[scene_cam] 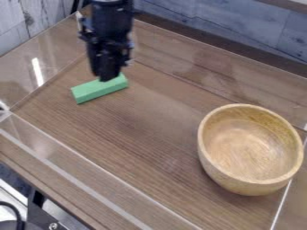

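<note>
My gripper (pixel 110 63) is a dark, blurred shape at the upper left, hanging just above and behind a green block (pixel 100 88) that lies flat on the wooden table. Whether its fingers are open or shut is hard to tell. A large, empty light-wood bowl (pixel 249 181) sits at the right.
The middle and front of the wooden table (pixel 132 157) are clear. Raised edges run along the back and left, and dark cables lie beyond the front left corner.
</note>
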